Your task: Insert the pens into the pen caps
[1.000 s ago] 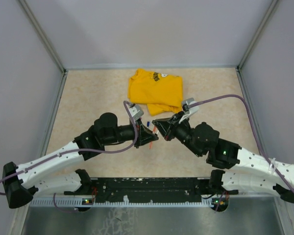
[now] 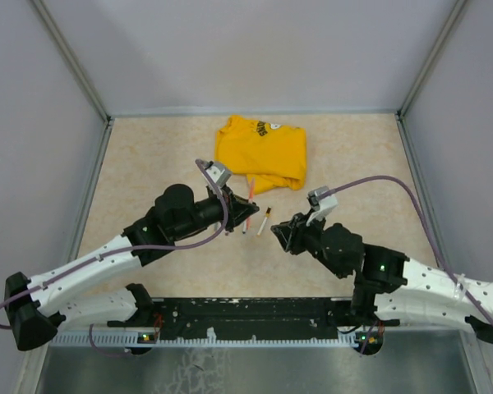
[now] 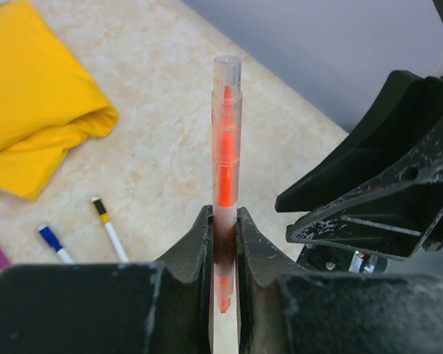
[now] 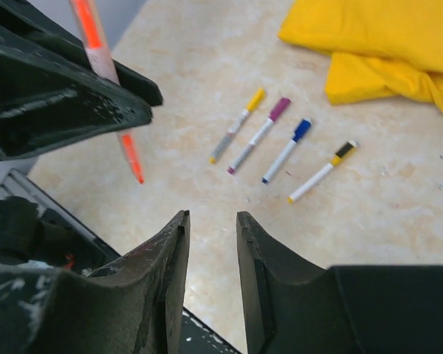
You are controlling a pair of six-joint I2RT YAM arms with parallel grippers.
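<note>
My left gripper is shut on an orange pen (image 3: 226, 140) held upright, with a clear cap at its top. My right gripper is part open with nothing between its fingers, a short way right of the left one. On the table lie a pen with a black cap (image 4: 321, 172), a blue-capped pen (image 4: 286, 151), a purple-capped pen (image 4: 258, 135) and a yellow-capped pen (image 4: 237, 125), side by side.
A folded yellow cloth (image 2: 259, 152) lies at the back of the table (image 2: 140, 152). Bare table surrounds the pens on both sides, inside the walls.
My right gripper has pulled back to the right and down, away from the left one. My left gripper has risen toward the back and slightly left, still holding the orange pen.
</note>
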